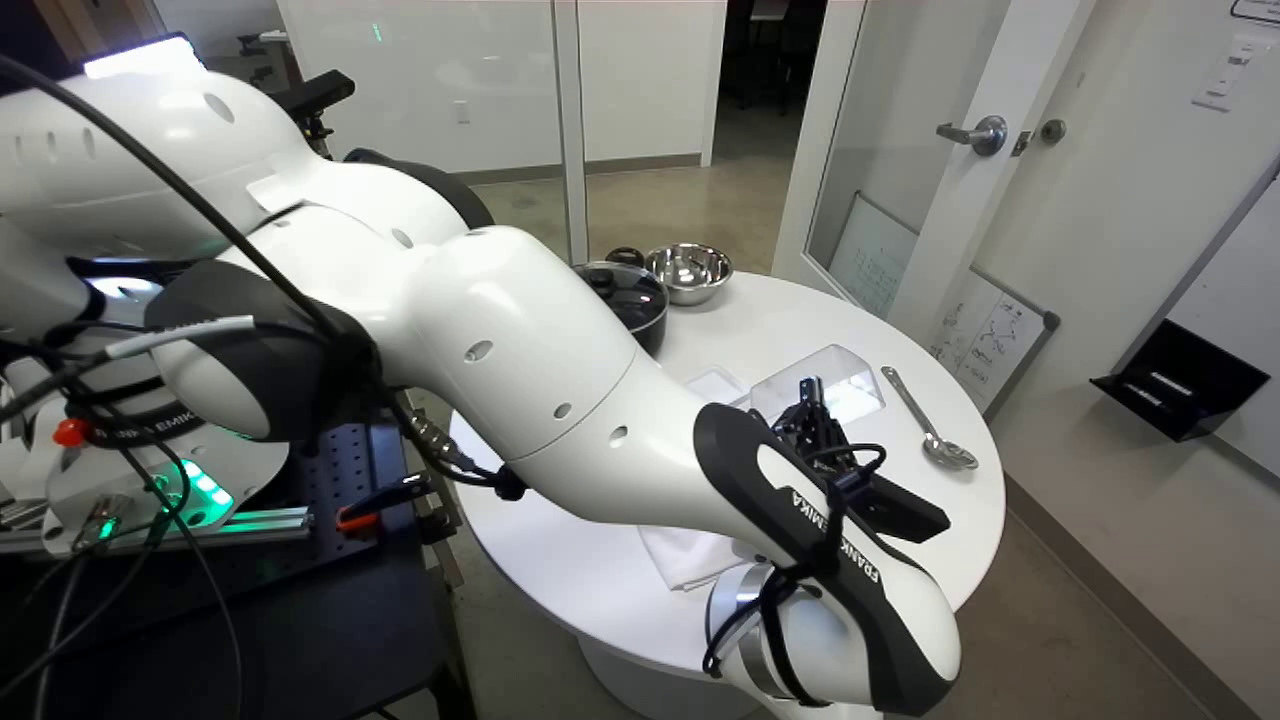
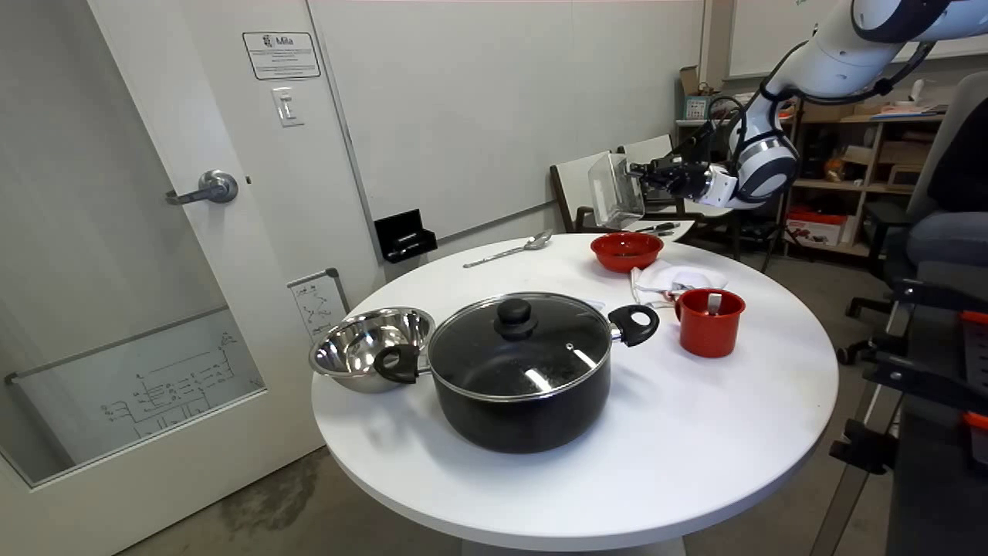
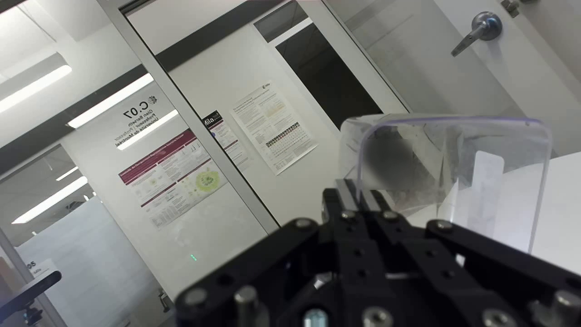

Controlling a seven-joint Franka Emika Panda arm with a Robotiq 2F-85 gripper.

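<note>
A clear plastic container (image 2: pixel 609 193) is held on its side above the far part of the round table, its opening turned toward the gripper in exterior view 2. My gripper is shut on its thin wall, and the rim (image 3: pixel 539 185) spreads out beyond the fingers in the wrist view. In exterior view 1 the same container (image 1: pixel 822 376) shows past the gripper (image 1: pixel 801 414), partly behind the arm. Through its clear walls the room and white tabletop can be seen; no contents stand out.
Below the container sits a red bowl (image 2: pixel 627 252), near a white cloth (image 2: pixel 681 276) and a red mug (image 2: pixel 709 326). A lidded black pot (image 2: pixel 520 412), a steel bowl (image 2: pixel 370 344) and a slotted spoon (image 2: pixel 509 250) share the table (image 2: pixel 704 445). Its front right is clear.
</note>
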